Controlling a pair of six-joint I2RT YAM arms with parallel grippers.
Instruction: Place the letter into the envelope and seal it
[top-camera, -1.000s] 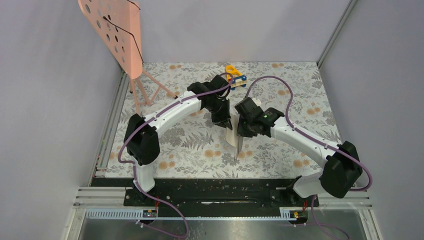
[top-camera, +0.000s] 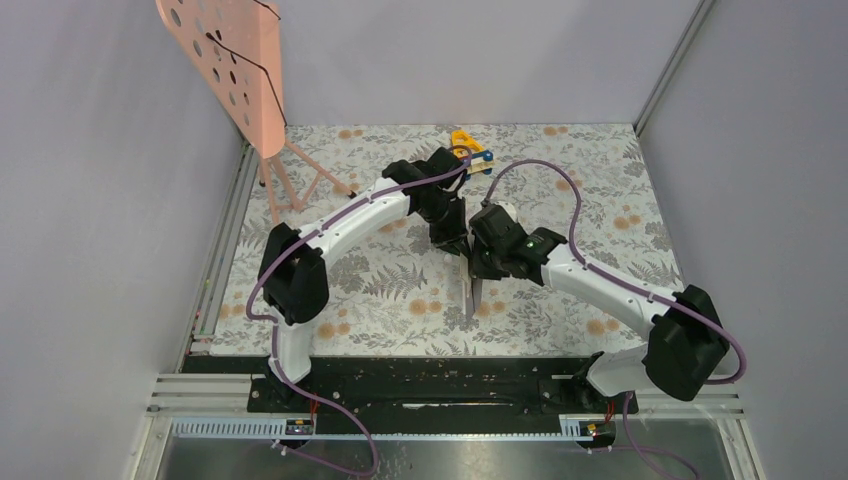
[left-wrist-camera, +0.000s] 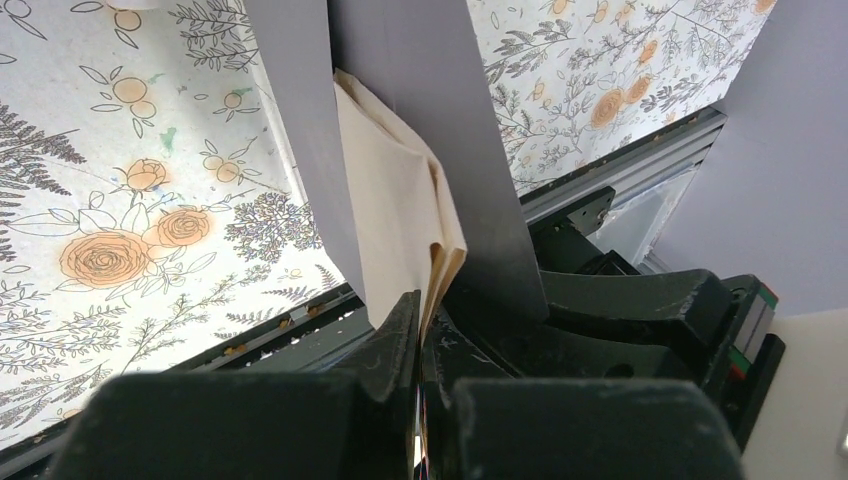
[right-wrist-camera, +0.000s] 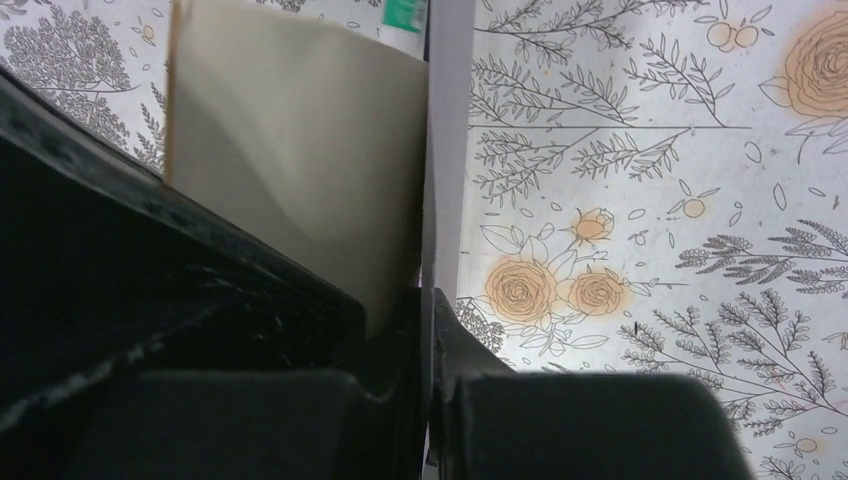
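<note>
The cream folded letter (left-wrist-camera: 385, 190) is pinched in my left gripper, which is shut on its near edge. In the left wrist view, the letter lies between two grey panels of the envelope (left-wrist-camera: 480, 170); how deep it reaches is hidden. My right gripper is shut on the thin grey edge of the envelope (right-wrist-camera: 450, 120), with the cream letter (right-wrist-camera: 300, 130) just left of it. From the top view, both grippers meet close together near mid-table, and the envelope (top-camera: 477, 292) stands roughly on edge below them.
A yellow and blue object (top-camera: 472, 152) lies at the table's back. A green and white item (right-wrist-camera: 405, 14) shows at the right wrist view's top. An orange perforated board (top-camera: 235, 60) stands at the back left. The right side of the patterned table is free.
My left gripper has moved a little to the right with the letter, closing the gap to the envelope. My right gripper has shifted slightly left and toward the front.
</note>
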